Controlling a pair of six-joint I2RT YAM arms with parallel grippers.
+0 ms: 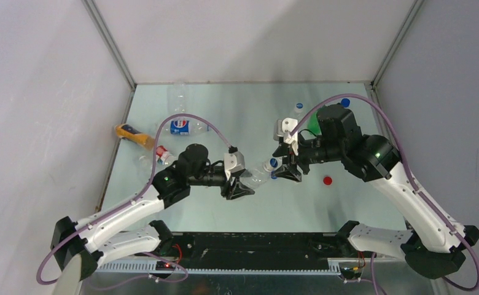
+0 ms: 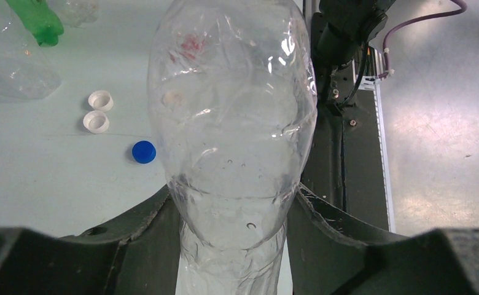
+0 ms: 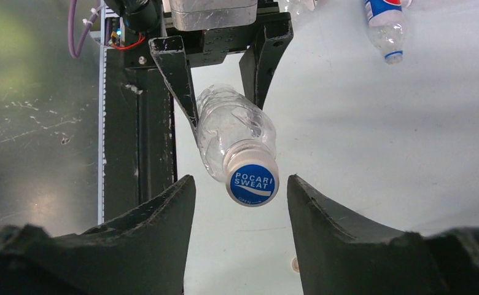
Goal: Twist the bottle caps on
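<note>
My left gripper (image 1: 237,187) is shut on a clear plastic bottle (image 2: 234,110), which it holds tilted towards the right arm. The bottle's white cap with a blue Pocari Sweat top (image 3: 252,183) sits on its mouth. My right gripper (image 1: 286,165) stands part open right at that cap, its fingertips either side of it in the right wrist view, apparently not touching. Loose on the table are a blue cap (image 2: 144,152), two white caps (image 2: 100,101) and a red cap (image 1: 327,180).
Several bottles lie at the left, among them an orange one (image 1: 132,135) and a Pepsi bottle (image 1: 180,127). More bottles, one green (image 1: 314,123), stand at the back right behind the right arm. The table's front middle is clear.
</note>
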